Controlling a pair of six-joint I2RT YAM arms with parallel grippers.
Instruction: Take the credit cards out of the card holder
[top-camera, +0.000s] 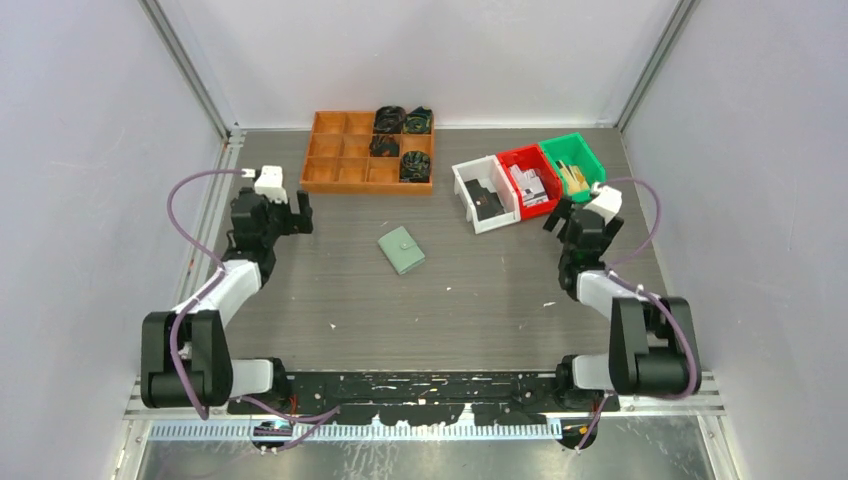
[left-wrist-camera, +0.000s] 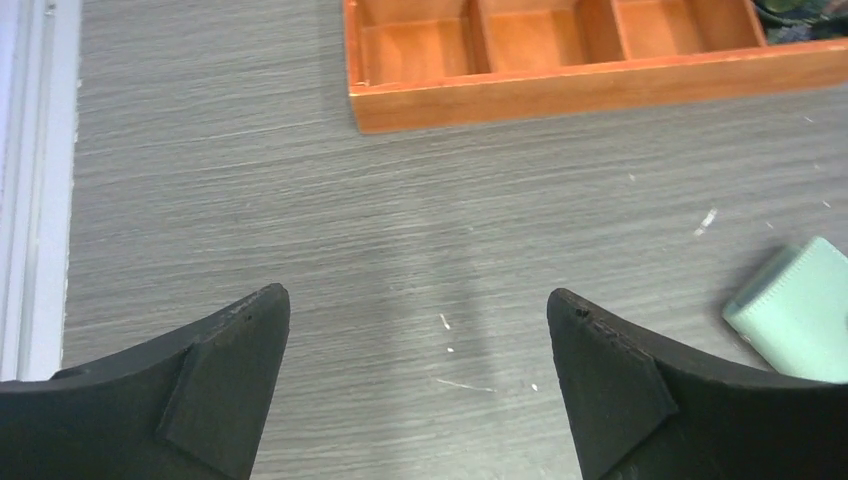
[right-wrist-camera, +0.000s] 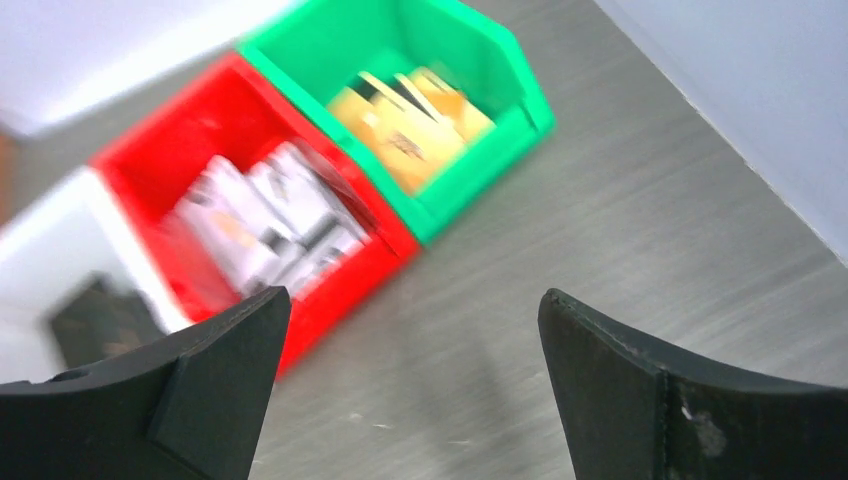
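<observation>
A closed pale green card holder with a small snap lies flat in the middle of the table, also at the right edge of the left wrist view; no cards are visible on it. My left gripper is open and empty, raised left of the holder, with bare table between its fingers. My right gripper is open and empty too, in front of the coloured bins at the right.
An orange divided tray with dark pouches stands at the back. White, red and green bins at the back right hold flat items. Apart from the card holder, the table's middle and front are clear.
</observation>
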